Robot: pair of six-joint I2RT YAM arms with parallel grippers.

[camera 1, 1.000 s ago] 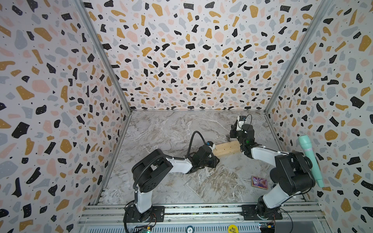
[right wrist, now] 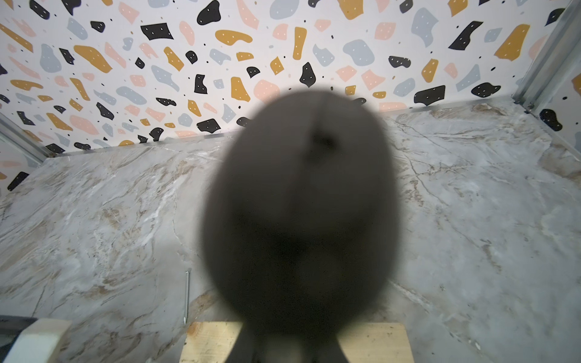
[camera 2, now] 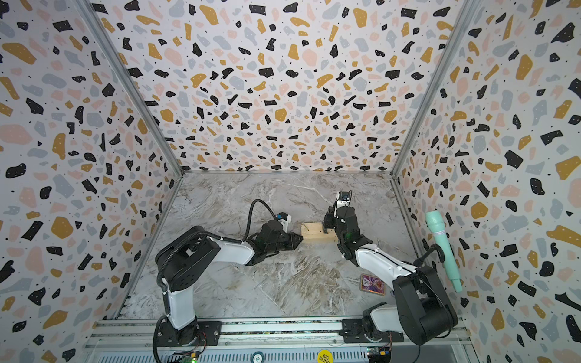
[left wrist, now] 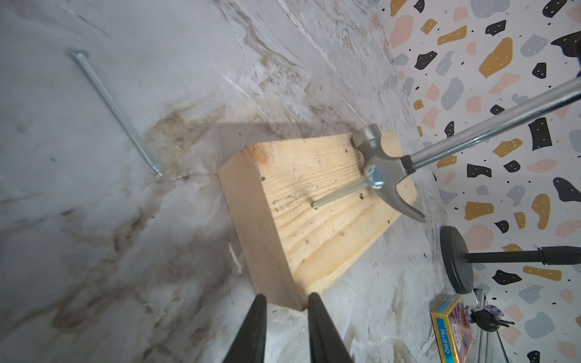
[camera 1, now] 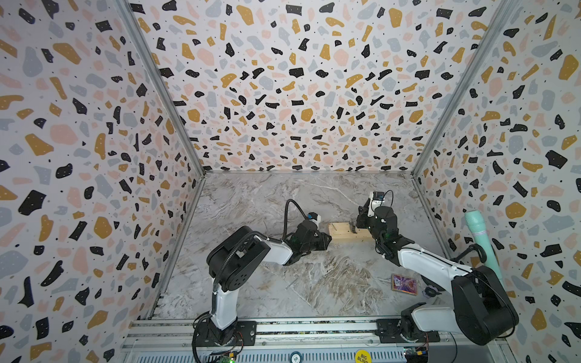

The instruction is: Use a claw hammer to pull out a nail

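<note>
A pale wooden block (left wrist: 339, 193) lies on the marble table, with a nail (left wrist: 339, 194) standing out of its top face. At the block's near lower corner, my left gripper is shut on it. The claw hammer's steel head (left wrist: 387, 171) is over the block; in the left wrist view it overlaps the nail's head. Whether the claw grips the nail cannot be told. My right gripper (camera 1: 362, 222) is shut on the hammer, whose dark handle end (right wrist: 302, 211) fills the middle of the right wrist view and hides much of the block.
A loose nail (left wrist: 115, 112) lies on the table beyond the block. A small framed box (camera 1: 403, 283) sits at front right, near a round black base (left wrist: 457, 260) with a rod. The table behind the block is otherwise clear.
My left gripper has shifted left and slightly back, and the block has turned straighter with it. The right gripper came forward and slightly left, bringing the hammer head over the block.
</note>
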